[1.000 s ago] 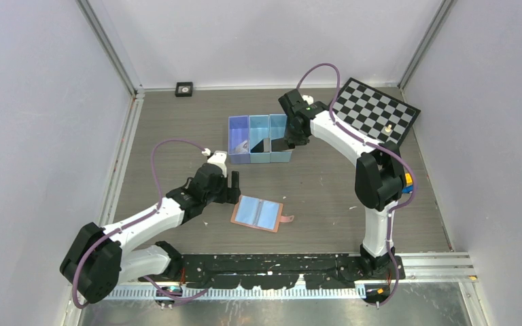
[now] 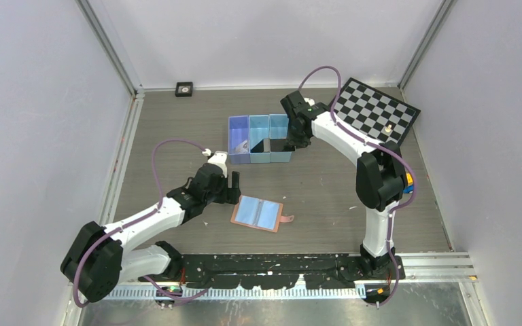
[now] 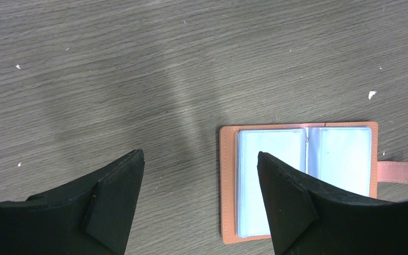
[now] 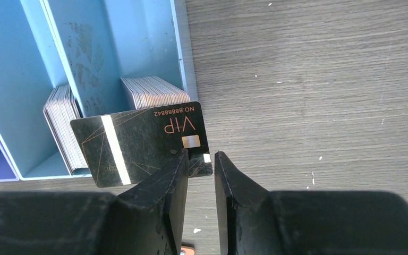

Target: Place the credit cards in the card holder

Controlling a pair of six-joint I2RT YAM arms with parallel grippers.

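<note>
A black VIP card (image 4: 138, 141) lies across the front of the blue bins, over stacks of cards (image 4: 64, 125). My right gripper is at the card's right end, fingers slightly apart, one tip over the card. My left gripper stands open above the table, just left of the open tan card holder (image 3: 228, 186) with its pale blue sleeves, nothing between its fingers.
The chessboard (image 2: 363, 98) lies at back right, a small dark box (image 2: 184, 89) at back left. Bare table (image 2: 319, 204) lies right of the holder and in front of the bins.
My right gripper has shifted slightly right and toward the front, and the black card at the right bin seems to have shifted slightly with it. The left arm is unchanged.
</note>
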